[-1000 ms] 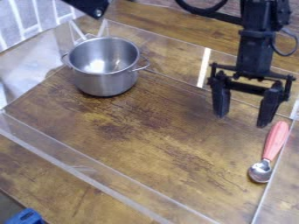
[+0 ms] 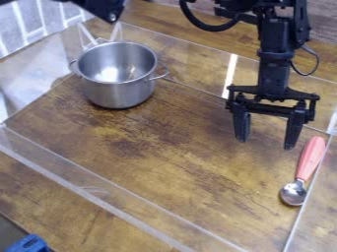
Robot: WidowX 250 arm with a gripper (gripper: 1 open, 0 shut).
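Note:
My black gripper (image 2: pixel 266 133) hangs over the right side of the wooden surface, its fingers apart and nothing between them. Right of and below it lies an ice cream scoop with a pink handle (image 2: pixel 310 157) and a metal head (image 2: pixel 294 194). A steel pot (image 2: pixel 118 91) with two side handles stands at the upper left, well apart from the gripper.
Clear plastic edging runs around the wooden surface (image 2: pixel 145 167), whose middle and front are bare. A blue object (image 2: pixel 30 244) shows at the bottom left corner. A whitish, partly see-through area lies left of the pot.
My gripper has shifted slightly to the left and its arm's outline has changed a little. The pot and scoop have not moved.

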